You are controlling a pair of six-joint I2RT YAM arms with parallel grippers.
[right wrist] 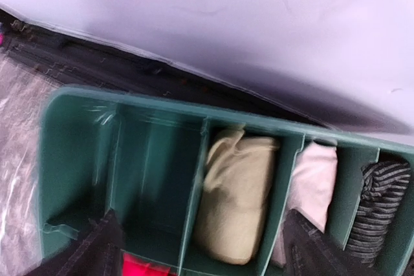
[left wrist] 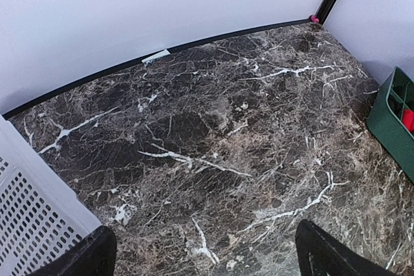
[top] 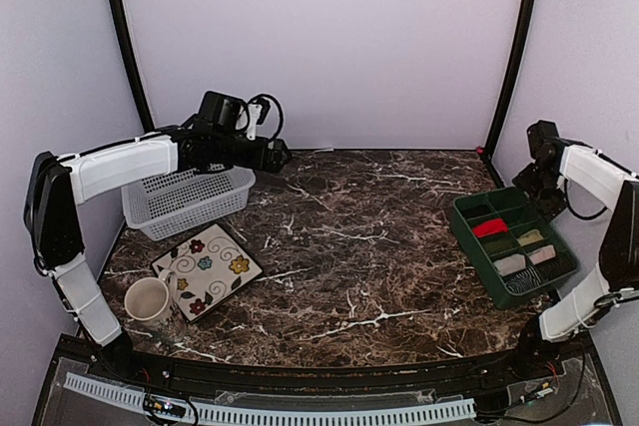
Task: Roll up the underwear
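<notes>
A beige rolled piece of underwear (right wrist: 236, 198) lies inside its own compartment of the green divided box (top: 477, 264), a loose fold showing at its wall end. Above it my right gripper is open, its fingers spread and empty, clear of the cloth. Seen from the top, the right gripper (top: 539, 199) hovers by the box's far right rim. My left gripper stands open over bare table, holding nothing; from above, the left gripper (top: 275, 155) is beside the white basket (top: 190, 216).
Pink cloth (right wrist: 314, 182), striped dark cloth (right wrist: 375, 208) and red cloth (top: 488, 227) fill other compartments. Side wall (right wrist: 259, 24) stands close behind the box. A flowered board (top: 208, 268) and a white cup (top: 148, 299) are at front left. The table's middle is clear.
</notes>
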